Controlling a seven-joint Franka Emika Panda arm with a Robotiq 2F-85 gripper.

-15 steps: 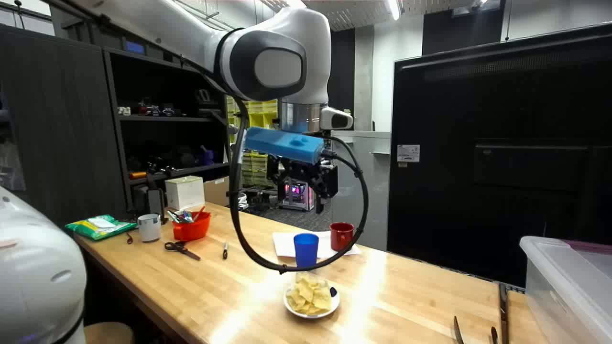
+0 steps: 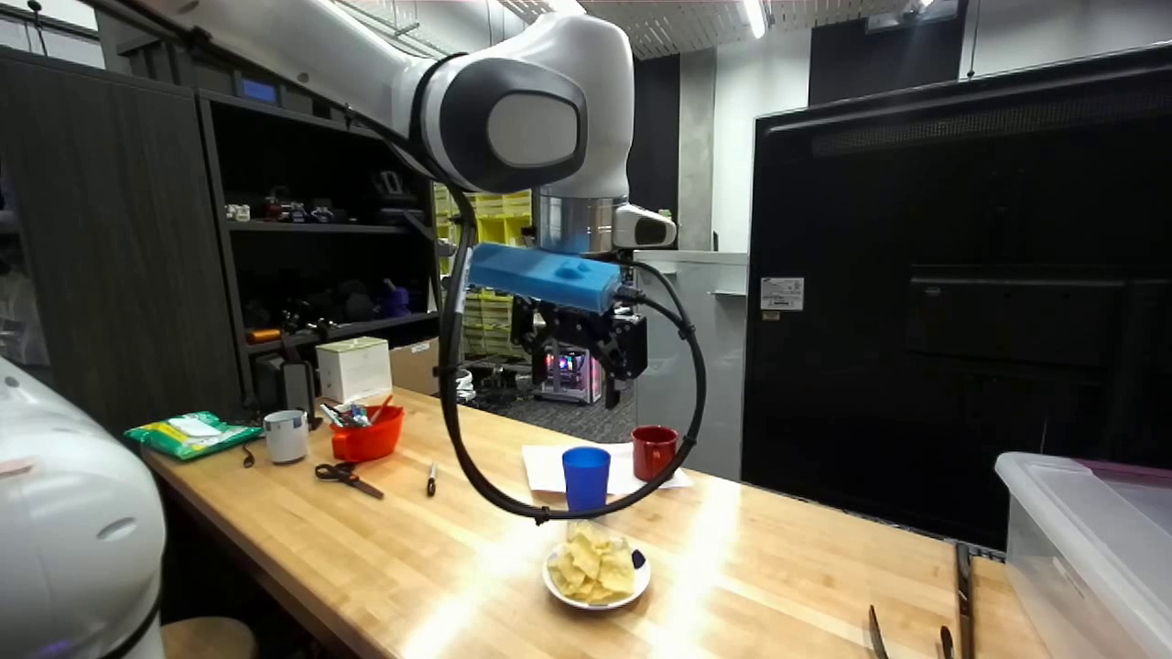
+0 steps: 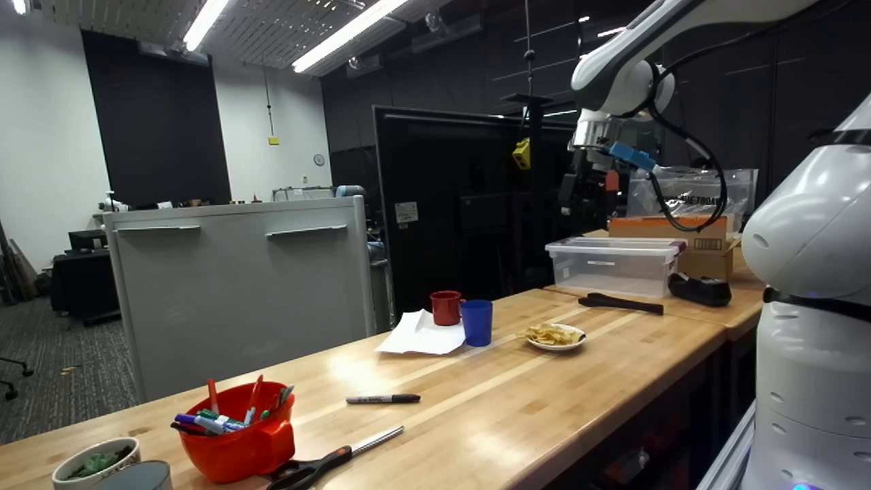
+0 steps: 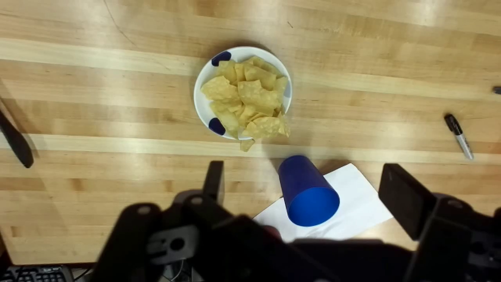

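Observation:
High over the table, my gripper is open, its two fingers (image 4: 214, 181) wide apart with nothing held. In exterior view 1 the same gripper (image 2: 582, 357) hangs well clear of everything. Below it in the wrist view stands a blue cup (image 4: 300, 176), upright and empty, by a white paper sheet (image 4: 361, 206). A small white plate (image 4: 202, 105) with dark blue spots carries a heap of yellow chips (image 4: 256, 96). Behind the cup, a red mug (image 2: 655, 450) rests on the paper; in the wrist view the gripper hides most of it.
A red container (image 3: 241, 445) of pens, scissors (image 3: 335, 459) and a black marker (image 3: 382, 399) lie toward one end. At the other end are black tongs (image 3: 620, 303) and a clear plastic bin (image 3: 612, 269). Bare wood surrounds the plate.

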